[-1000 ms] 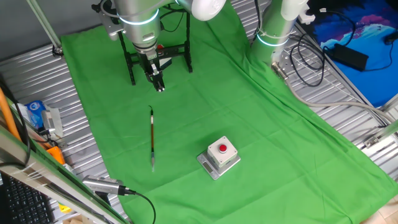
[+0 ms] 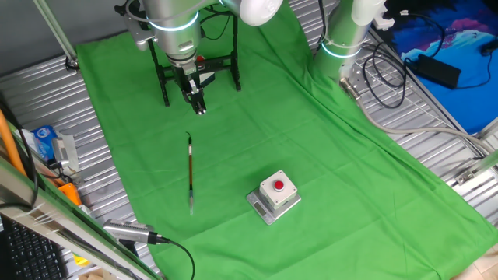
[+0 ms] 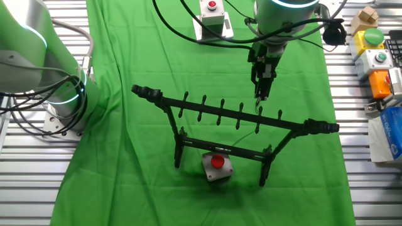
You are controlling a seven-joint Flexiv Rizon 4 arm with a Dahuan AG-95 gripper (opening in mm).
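A brush with a brown handle and pale tip lies on the green cloth, its loop end toward my gripper. The gripper points down above the cloth, apart from the brush; whether its fingers are parted I cannot tell. A black rack with several pegs stands on the cloth beside the arm, and no brush hangs on it. In the second exterior view my gripper is beyond the rack's bar, and the arm hides most of the brush.
A white box with a red button sits on a metal plate right of the brush. Another red-button box stands by the rack. The base of my own arm rises at the cloth's edge. The cloth's right side is clear.
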